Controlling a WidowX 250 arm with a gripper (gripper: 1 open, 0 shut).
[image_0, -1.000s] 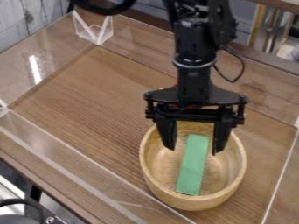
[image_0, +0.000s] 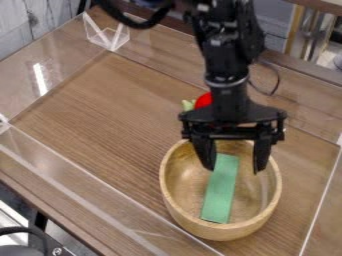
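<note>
A black gripper (image_0: 233, 140) hangs open over the back part of a tan bowl (image_0: 187, 196), its two fingers spread apart. A flat green bar (image_0: 219, 195) lies in the bowl, below the gripper, with nothing seen held. Behind the arm, a red object (image_0: 203, 100) with a small green part is partly hidden.
A wooden table surface (image_0: 87, 115) is mostly clear to the left and back. A white wire-like object (image_0: 107, 32) stands at the back left. A wooden ledge runs along the back right.
The gripper has moved slightly to the right and away from the camera, still over the back part of the bowl. The red object shows more now.
</note>
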